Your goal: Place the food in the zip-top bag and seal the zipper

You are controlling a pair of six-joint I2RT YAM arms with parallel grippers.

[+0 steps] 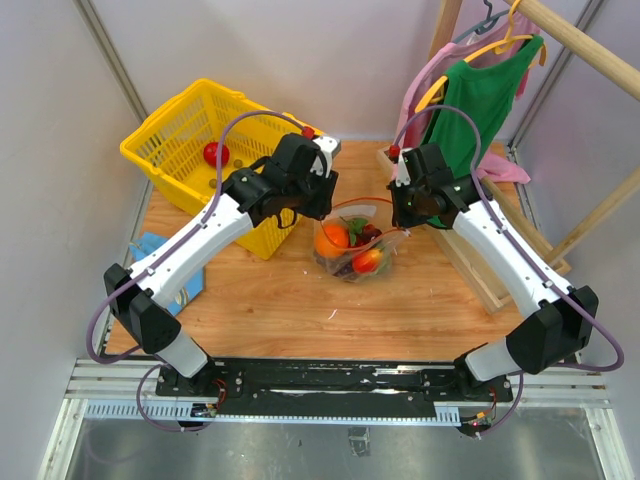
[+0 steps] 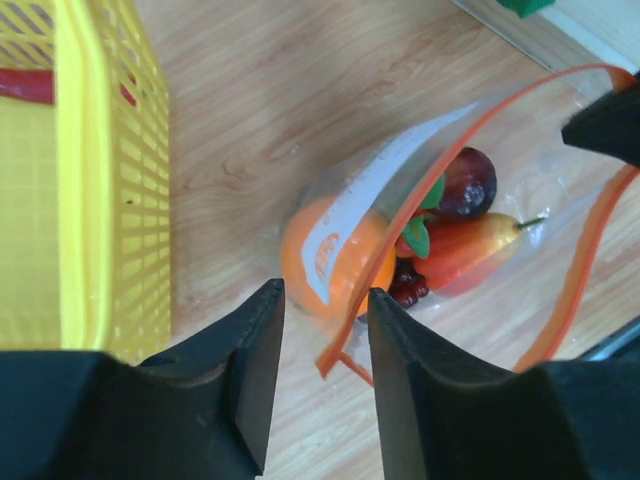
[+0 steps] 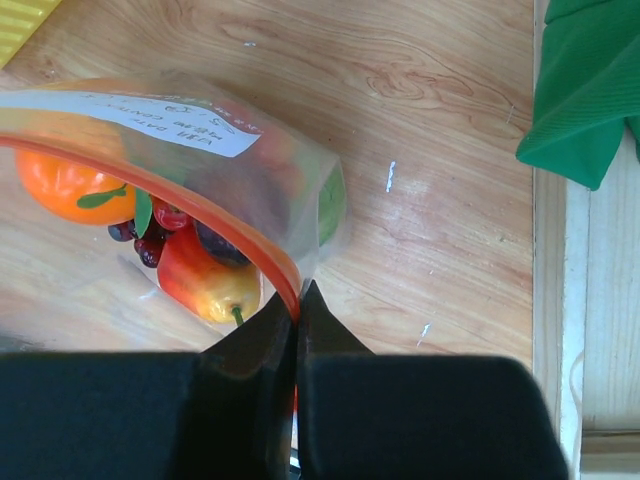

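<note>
The clear zip top bag stands open-mouthed at the middle of the table, its orange zipper rim spread apart. Inside lie an orange, a red-yellow pear, a dark plum and small dark berries. My right gripper is shut on the bag's rim at its right corner. At the left corner my left gripper is part open, with the tip of the orange rim between its fingers but not clamped.
A yellow basket holding a red item stands at the back left. Blue cloth lies below it. On the right is a wooden rack with a green garment. The front table is clear.
</note>
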